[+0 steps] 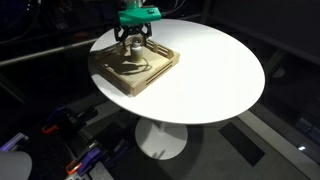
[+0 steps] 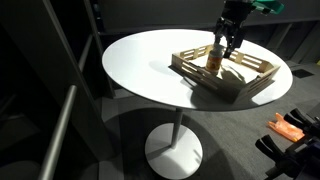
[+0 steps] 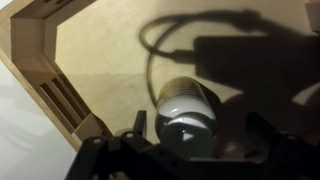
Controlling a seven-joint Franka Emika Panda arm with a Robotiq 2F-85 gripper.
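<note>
A small bottle with a white cap stands upright inside the wooden tray. In exterior view 2 the bottle shows an orange-brown body. My gripper is at the bottle's top, its fingers apart. From the wrist view, the bottle's white top lies between the open fingers, with a gap visible to either side of it. The bottle's lower part is mostly hidden in that view.
Low slatted walls enclose the tray, which sits near the edge of the round white table. Much of the tabletop beside the tray is bare. Dark floor lies beyond the table.
</note>
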